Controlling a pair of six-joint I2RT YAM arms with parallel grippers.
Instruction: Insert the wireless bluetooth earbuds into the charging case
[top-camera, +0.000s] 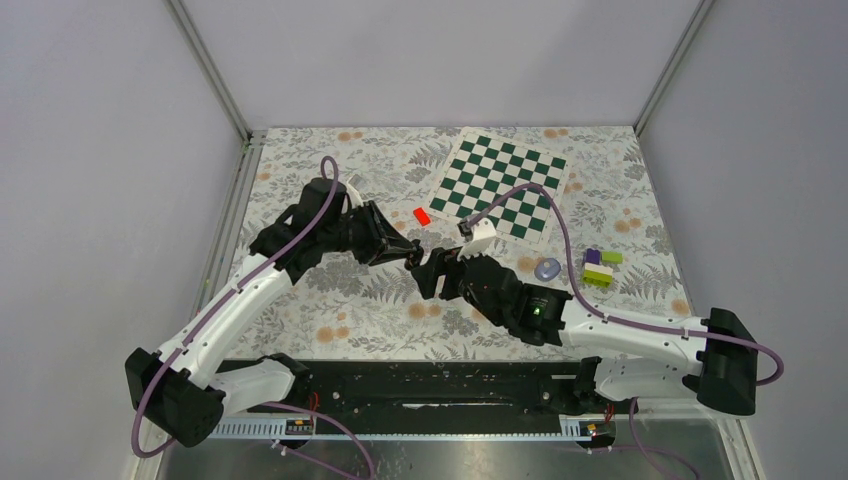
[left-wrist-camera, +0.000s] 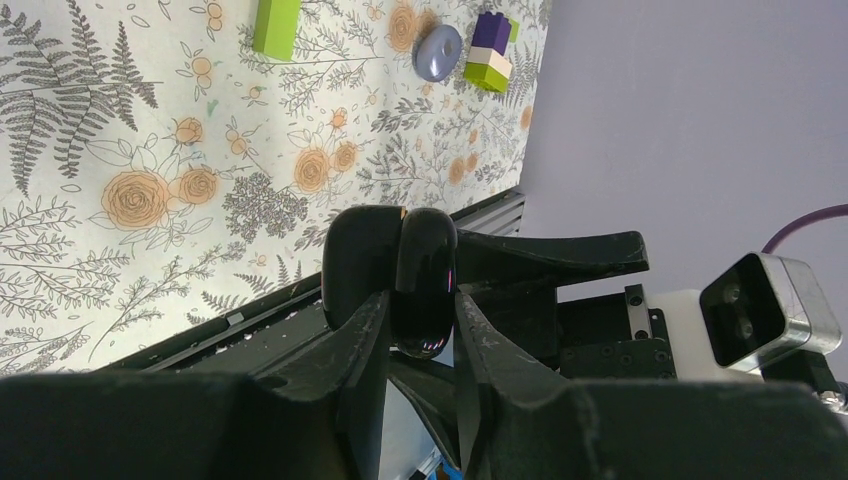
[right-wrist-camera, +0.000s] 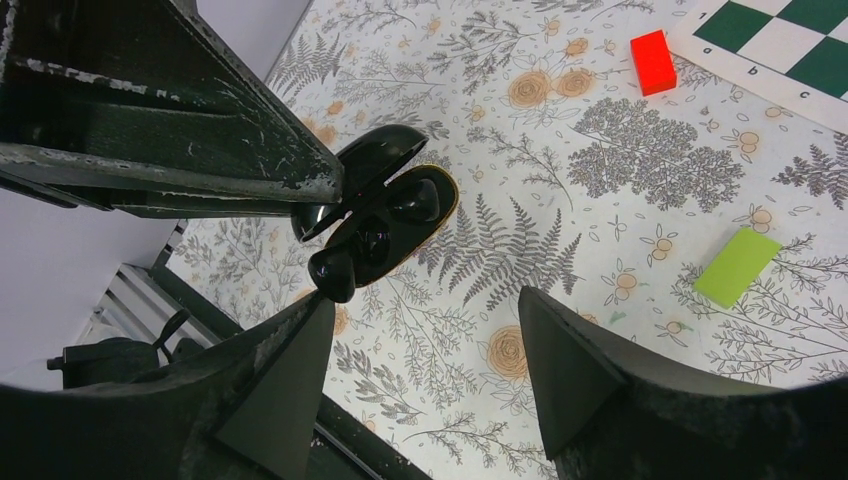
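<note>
The black charging case (left-wrist-camera: 355, 260) is held in my left gripper, which is shut on it. In the right wrist view the case (right-wrist-camera: 405, 235) has its lid raised, showing the dark inner wells, and a dark rounded piece (right-wrist-camera: 332, 272) sticks out at its near end; whether that is an earbud, I cannot tell for sure. My right gripper is open just in front of that piece, its two fingers apart with nothing between them.
Lego bricks (top-camera: 598, 273), a grey rounded object (top-camera: 547, 269), a red block (top-camera: 421, 217), a green block (right-wrist-camera: 737, 267) and a checkerboard (top-camera: 500, 185) lie on the floral mat around the grippers.
</note>
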